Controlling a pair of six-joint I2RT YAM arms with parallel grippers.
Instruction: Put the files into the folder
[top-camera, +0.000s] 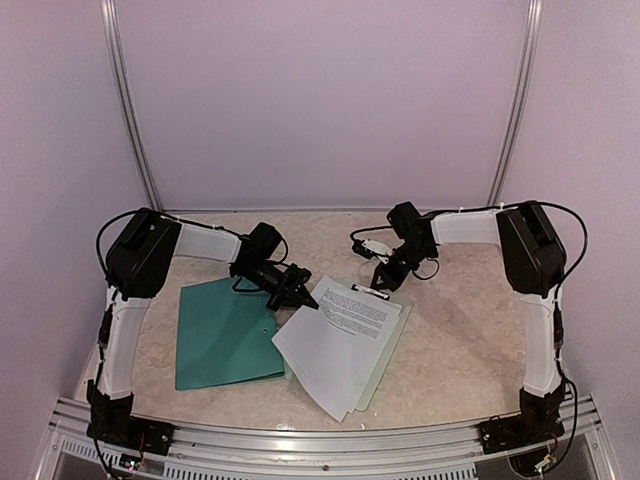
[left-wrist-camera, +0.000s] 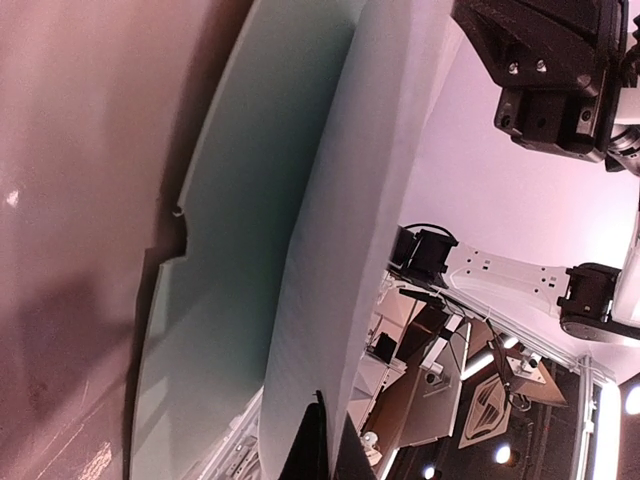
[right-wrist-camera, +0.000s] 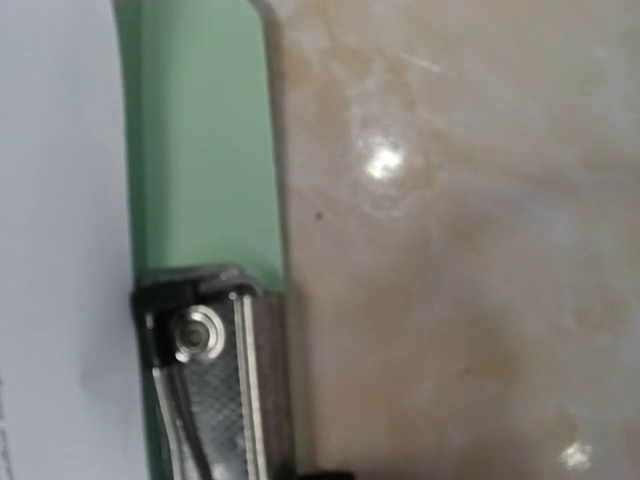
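Printed papers (top-camera: 330, 355) lie slanted over a pale green clipboard (top-camera: 390, 350), whose metal clip (right-wrist-camera: 210, 380) shows at their top edge. At the papers' upper left corner my left gripper (top-camera: 308, 305) is shut on them; its wrist view shows the sheet (left-wrist-camera: 335, 250) standing up from between the fingertips, above the pale board (left-wrist-camera: 230, 200). My right gripper (top-camera: 382, 282) is shut by the clip, nothing seen between its fingers; in the right wrist view it is mostly out of frame. A teal folder (top-camera: 220, 345) lies flat at the left.
Bare marble tabletop (top-camera: 465, 340) is free at the right and along the back. The metal rail (top-camera: 330, 435) runs along the front edge, and both arms reach in from the sides.
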